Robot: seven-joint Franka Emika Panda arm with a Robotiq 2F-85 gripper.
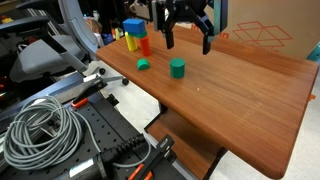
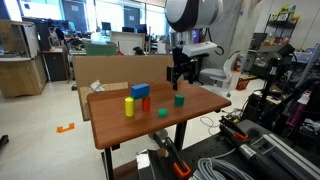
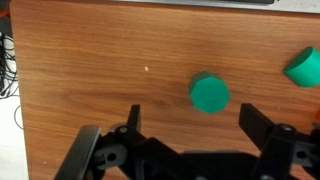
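A green cylinder [image 1: 177, 68] stands upright on the wooden table [image 1: 240, 95]. My gripper [image 1: 187, 44] hangs above it, open, with nothing between its fingers. From the wrist view, the green cylinder's top [image 3: 210, 95] shows between the two spread fingertips and a little ahead of them, right of the middle of the gap. A second green piece [image 3: 304, 68] lies on its side farther right, outside the fingers.
A blue block [image 2: 141, 84], a yellow cylinder [image 2: 129, 107] and a red cylinder [image 2: 146, 103] are grouped at one end of the table. The other end of the tabletop is bare. Coiled cable [image 1: 45, 138] lies off the table's near side.
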